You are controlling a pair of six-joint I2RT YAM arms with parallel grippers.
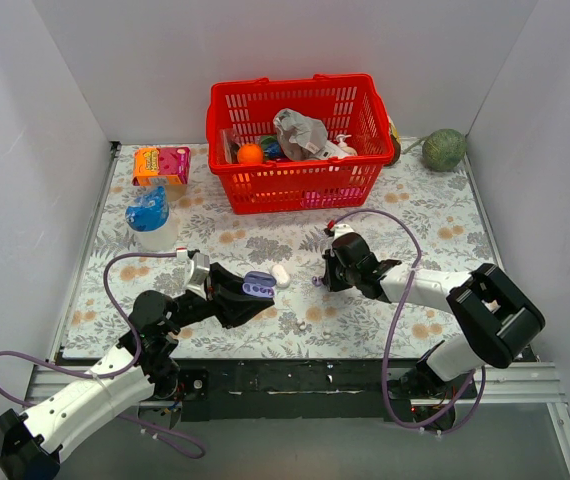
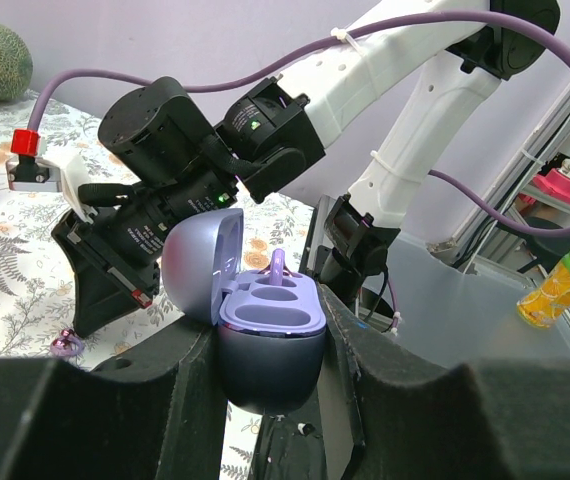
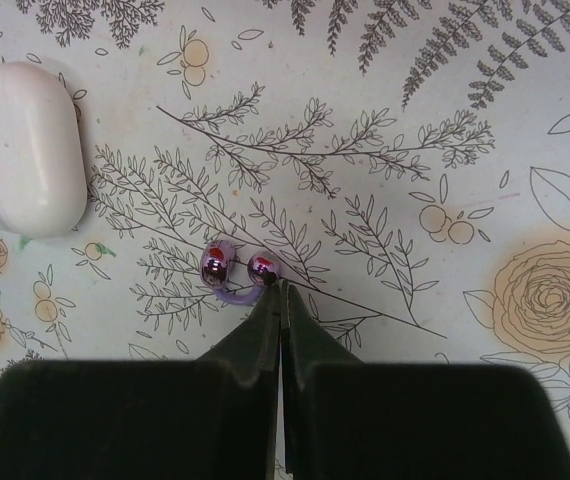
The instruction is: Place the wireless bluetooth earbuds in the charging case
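Observation:
My left gripper (image 1: 253, 300) is shut on the purple charging case (image 2: 270, 325), its lid raised and its slots facing up. A purple earbud clip (image 2: 277, 265) stands in one part of the case; another slot looks empty. On the patterned tablecloth lies the other purple earbud (image 3: 217, 266), a small curved clip with two shiny ends. My right gripper is shut with nothing between its fingers. Its tips point at the earbud's right-hand shiny end, which sits just outside them; whether they touch cannot be told.
A white rounded case (image 3: 30, 150) lies left of the earbud in the right wrist view. At the back stands a red basket (image 1: 300, 190) full of items, with a box (image 1: 161, 165) and a blue-topped container (image 1: 150, 215) to its left. Open cloth surrounds the earbud.

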